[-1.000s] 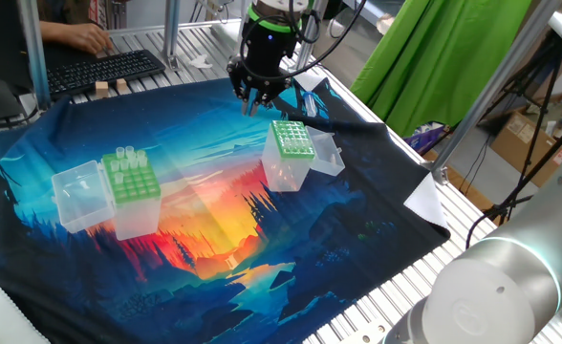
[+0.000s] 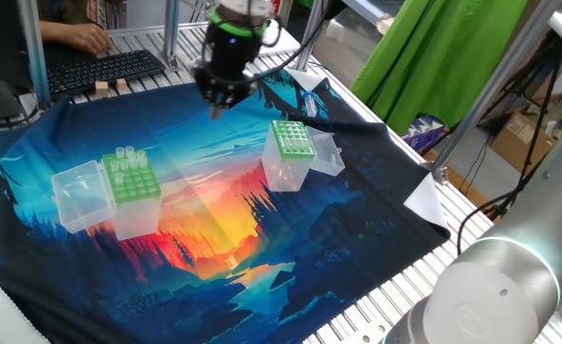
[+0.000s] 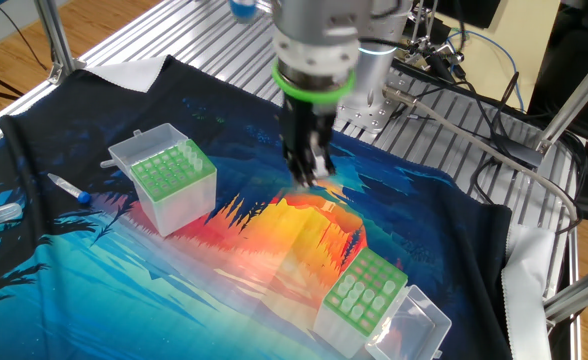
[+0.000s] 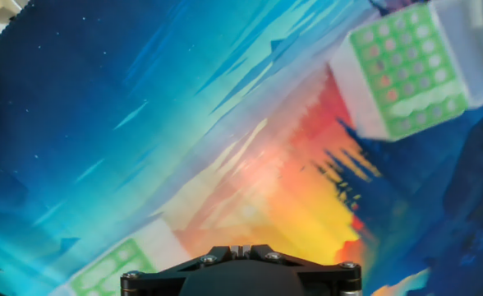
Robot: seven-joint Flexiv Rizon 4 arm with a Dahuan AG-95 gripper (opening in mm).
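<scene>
My gripper (image 2: 215,113) hangs in the air above the far part of the cloth, apart from both racks. In the wrist view the fingers of the gripper meet at the bottom edge, shut, with nothing visible between them. On the left in exterior view 1, a green-topped rack box (image 2: 133,182) has several clear tubes standing in it. A second green-topped rack box (image 2: 292,140) stands to the right, with some clear tubes along part of its grid. Both boxes have their clear lids folded open. Parts of two racks show blurred in the wrist view.
A printed landscape cloth (image 2: 219,225) covers the table, with clear room between the boxes. A blue-capped tube (image 3: 70,189) lies to the left of the left-hand box in exterior view 2. A keyboard (image 2: 104,72) and a person's hand (image 2: 88,38) are at the far left.
In exterior view 1 my gripper has moved left, away from above the right-hand box. Its two fingertips looked slightly apart a second ago. The boxes and tubes have not moved.
</scene>
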